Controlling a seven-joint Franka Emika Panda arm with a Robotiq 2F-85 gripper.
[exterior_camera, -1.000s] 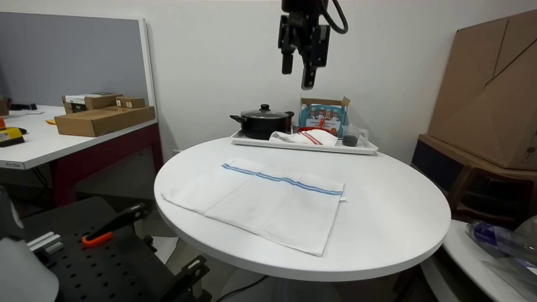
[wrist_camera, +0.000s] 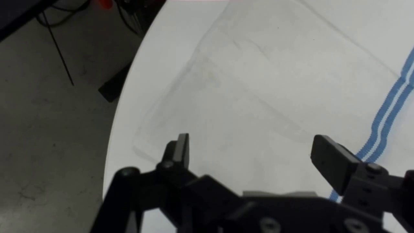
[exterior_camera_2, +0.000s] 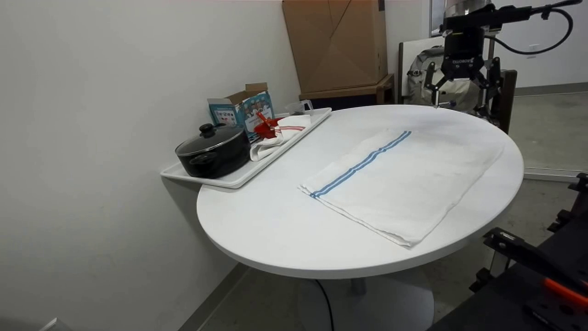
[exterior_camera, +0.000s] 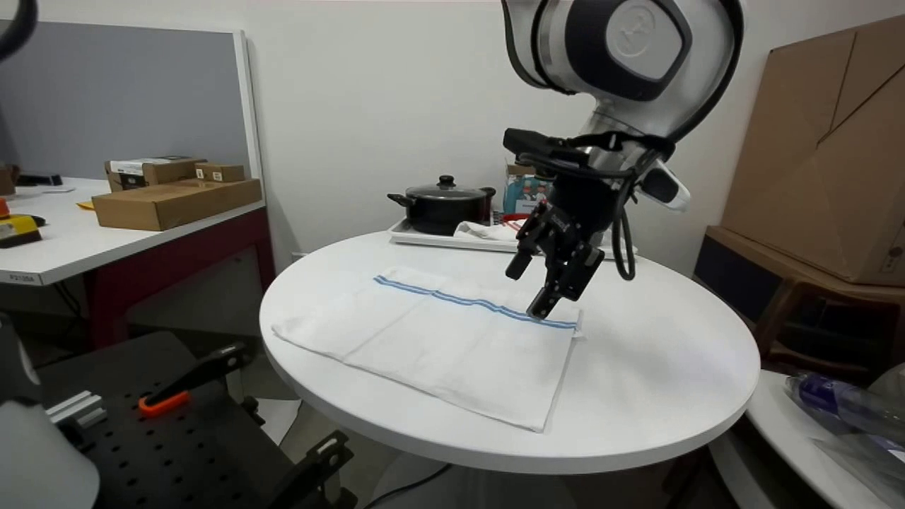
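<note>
A white cloth (exterior_camera: 458, 348) with a blue double stripe lies spread, apparently folded in layers, on the round white table (exterior_camera: 670, 365). In the second exterior view the same cloth (exterior_camera_2: 419, 176) reaches close to the table's edge. My gripper (exterior_camera: 532, 293) is over the striped end of the cloth in the first exterior view, its fingers wide apart. The other exterior view has the gripper (exterior_camera_2: 460, 107) above the far end of the cloth. Seen from the wrist, the cloth (wrist_camera: 248, 97) passes below the open gripper, and nothing is held between the fingers.
A white tray (exterior_camera_2: 240, 179) along the wall holds a black lidded pot (exterior_camera_2: 215, 151), a blue box (exterior_camera_2: 256, 107), a red item and a red-striped towel (exterior_camera_2: 284, 135). A large carton (exterior_camera: 827, 153) stands at the right. The table's right side is bare.
The gripper has come down from high above the table to low over the cloth's striped end, slightly rightward in the first exterior view. The cloth appears unmoved.
</note>
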